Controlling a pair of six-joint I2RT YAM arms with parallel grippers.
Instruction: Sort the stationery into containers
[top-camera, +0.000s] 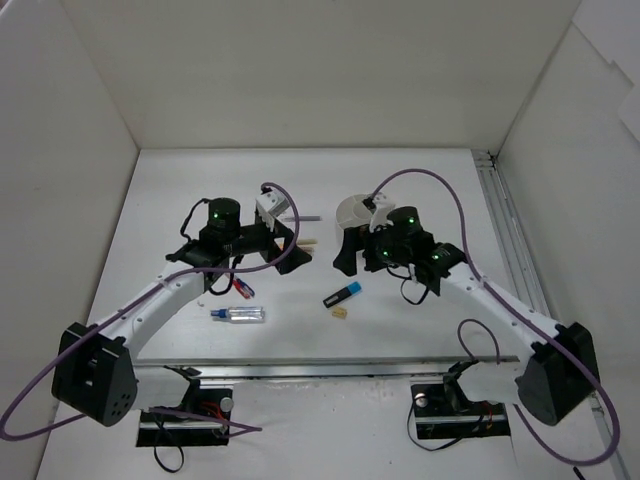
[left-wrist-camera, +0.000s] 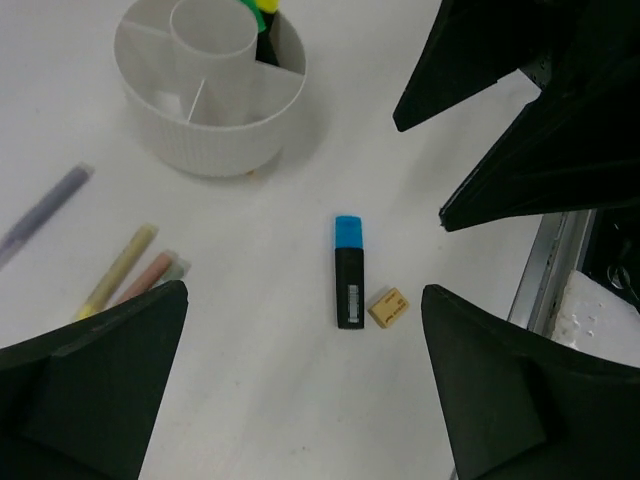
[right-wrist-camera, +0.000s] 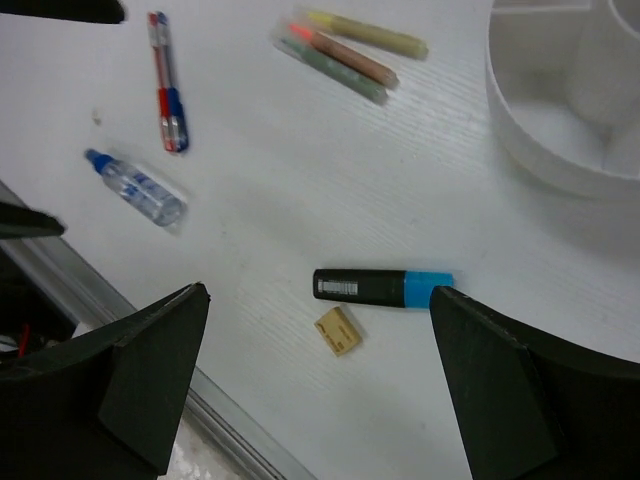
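Note:
A black highlighter with a blue cap (top-camera: 342, 294) lies in the middle of the table beside a small tan block (top-camera: 339, 312). My left gripper (top-camera: 276, 250) hovers left of the white compartment container (left-wrist-camera: 210, 140); it is open, with nothing between its fingers. My right gripper (top-camera: 357, 250) hangs open and empty over the area in front of that container, above the highlighter (right-wrist-camera: 370, 287). Yellow, pink and green markers (right-wrist-camera: 350, 55) lie left of the container. A purple pen (left-wrist-camera: 45, 210) lies farther back. Green and yellow items stand in the container.
A clear bottle with blue cap (top-camera: 237, 314) and red and blue pens (right-wrist-camera: 167, 85) lie at the left front. The table's front metal edge (top-camera: 300, 368) runs below. The back of the table is mostly clear.

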